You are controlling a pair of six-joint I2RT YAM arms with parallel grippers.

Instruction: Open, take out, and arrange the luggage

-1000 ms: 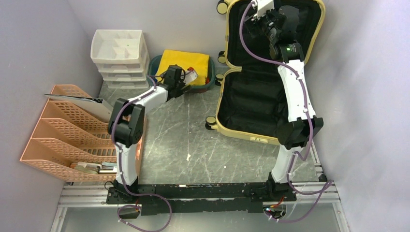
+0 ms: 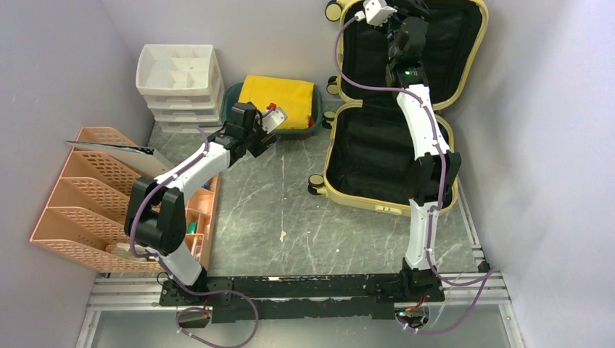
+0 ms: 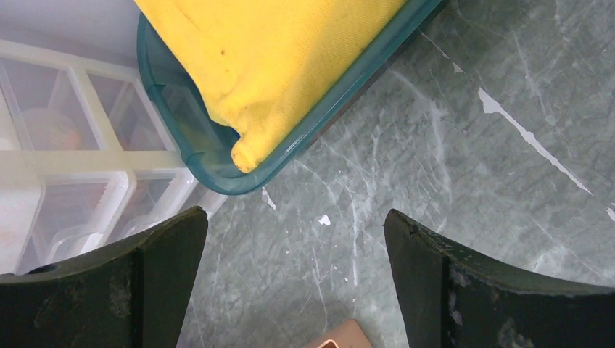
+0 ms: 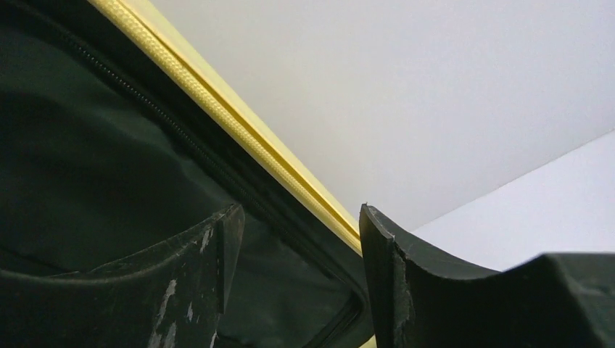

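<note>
The yellow-rimmed suitcase lies open at the right, its black-lined base [image 2: 366,159] on the floor and its lid [image 2: 453,43] raised against the back wall. My right gripper is at the top of the lid, fingers apart with the yellow rim [image 4: 239,119] and dark lining showing beyond them. My left gripper stands open over the floor in front of a teal basin [image 3: 319,119] that holds a folded yellow cloth [image 3: 283,58]; nothing is between its fingers.
A white drawer unit [image 2: 178,72] stands left of the basin. A salmon organiser [image 2: 87,188] fills the left side, with a thin board [image 2: 130,152] in it. The middle floor is clear.
My right arm has shifted a little to the left along the raised lid. My left arm has drawn back toward the front left, away from over the basin.
</note>
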